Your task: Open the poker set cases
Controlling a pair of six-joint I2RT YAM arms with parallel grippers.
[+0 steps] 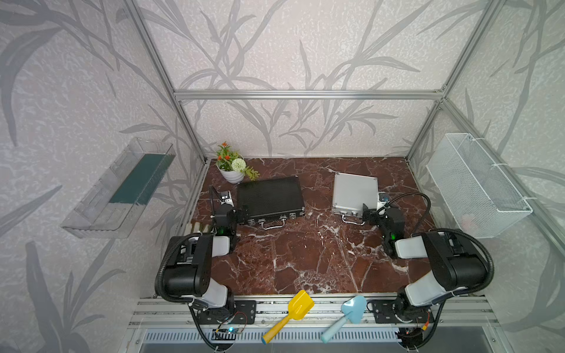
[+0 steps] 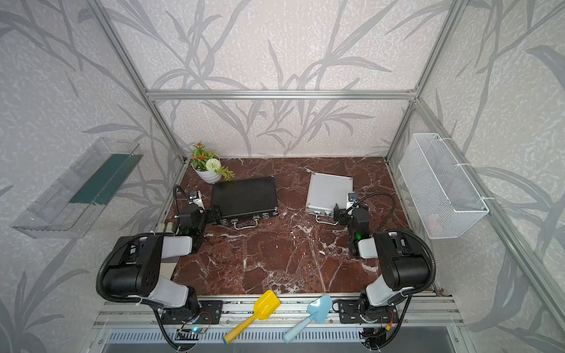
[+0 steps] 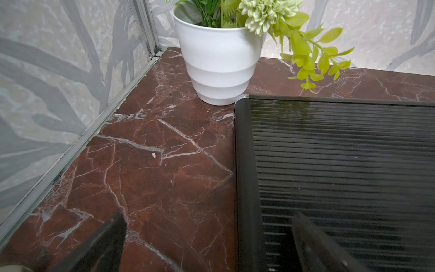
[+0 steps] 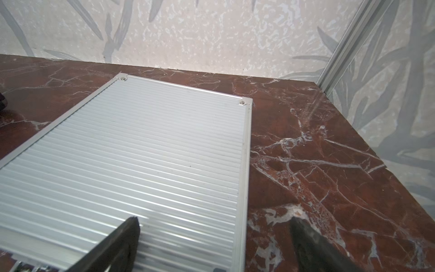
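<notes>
A black case [image 1: 269, 194] with closed lid and front handle lies left of centre on the marble table. A smaller silver case [image 1: 355, 191], also closed, lies to its right, with latches and handle facing front. My left gripper stands open at the black case's front left corner, one finger over the lid, the other over the table, nothing between them. My right gripper stands open at the silver case's front right corner, its fingers straddling the right edge from above, with nothing held.
A potted plant [image 3: 217, 59] stands behind the black case's left end. A clear rack [image 1: 94, 206] and a white wire basket [image 1: 476, 176] hang on the side walls. A yellow shovel [image 1: 300, 304] and blue shovel [image 1: 353, 306] lie along the front rail. The middle table is clear.
</notes>
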